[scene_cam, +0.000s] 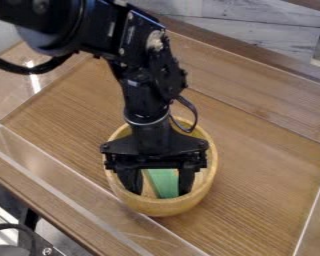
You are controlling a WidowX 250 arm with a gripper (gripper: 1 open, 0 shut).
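Note:
My black gripper [156,176] reaches down from the top left into a light wooden bowl [164,207] near the middle of the view. Its two fingers are apart inside the bowl, open, on either side of a green object [163,183] lying in the bowl. The gripper body hides the back of the bowl and part of the green object; I cannot tell whether the fingers touch it.
A wooden table [256,150] has free room to the right and left of the bowl. A pale wall stands behind. A clear edge strip runs along the lower left, with a dark cable below it.

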